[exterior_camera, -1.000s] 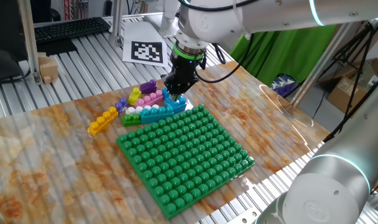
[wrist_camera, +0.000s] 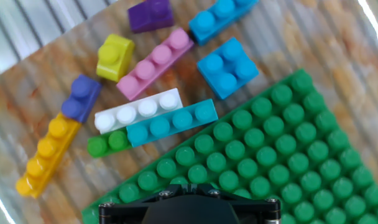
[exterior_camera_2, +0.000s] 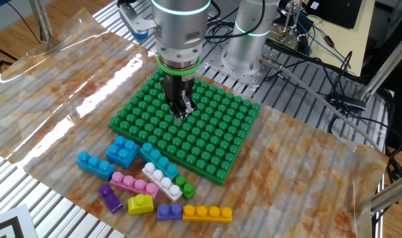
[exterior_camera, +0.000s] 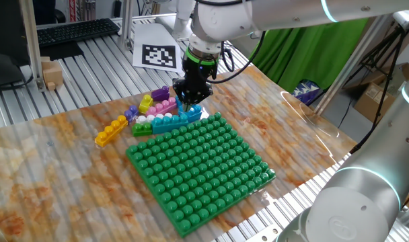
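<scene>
My gripper (exterior_camera_2: 182,115) points down and hangs over the green studded baseplate (exterior_camera_2: 217,142) in exterior view 2. In exterior view 1 the gripper (exterior_camera: 191,101) hides part of the blue bricks behind it. Only its dark body shows along the bottom of the wrist view, so whether the gripper is open or shut cannot be judged. Beside the plate lie a square blue brick (wrist_camera: 227,67), a long blue brick (wrist_camera: 221,17), a teal brick (wrist_camera: 172,122) touching a white brick (wrist_camera: 138,111), a green brick (wrist_camera: 108,144), a pink brick (wrist_camera: 155,63), a yellow brick (wrist_camera: 114,57) and a purple brick (wrist_camera: 150,15).
An orange brick (wrist_camera: 47,155) and a violet brick (wrist_camera: 81,98) lie end to end. The plate bears no bricks. Bare marbled sheet (exterior_camera: 50,181) spreads left of the plate in exterior view 1; a printed marker (exterior_camera: 159,56) lies farther back.
In exterior view 1 the arm and gripper have shifted slightly left. Bricks and baseplate look unmoved.
</scene>
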